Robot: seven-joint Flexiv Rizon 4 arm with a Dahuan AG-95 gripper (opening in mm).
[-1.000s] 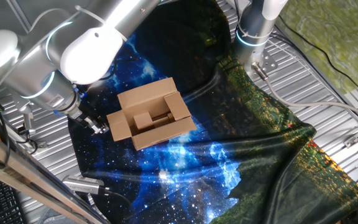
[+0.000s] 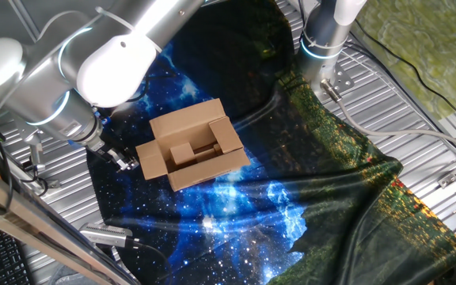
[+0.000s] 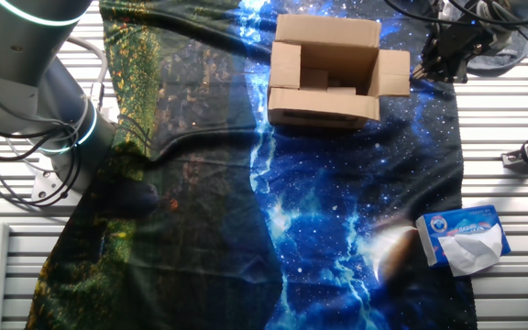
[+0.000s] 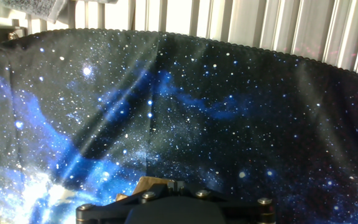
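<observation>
An open cardboard box [image 2: 200, 176] sits on the dark, star-printed cloth, its flaps folded outward. Smaller cardboard pieces [image 2: 182, 153] show inside it; exterior view 2 also has the box [image 3: 324, 105]. My gripper [image 2: 135, 165] is low over the cloth, just beyond the outer edge of one end flap [image 3: 394, 73]. From exterior view 2, the gripper [image 3: 417, 72] points at that flap; whether they touch is unclear. At the bottom of the wrist view the gripper appears shut, its tips together with nothing seen between them. A bit of brown cardboard [image 4: 148, 184] shows behind it.
A blue tissue pack [image 3: 466, 240] lies near the cloth's edge. My own arm [image 2: 323, 47] stands on the slatted metal table [image 2: 386, 103]. Cables run along the sides. Broad cloth in front of the box is clear, though wrinkled.
</observation>
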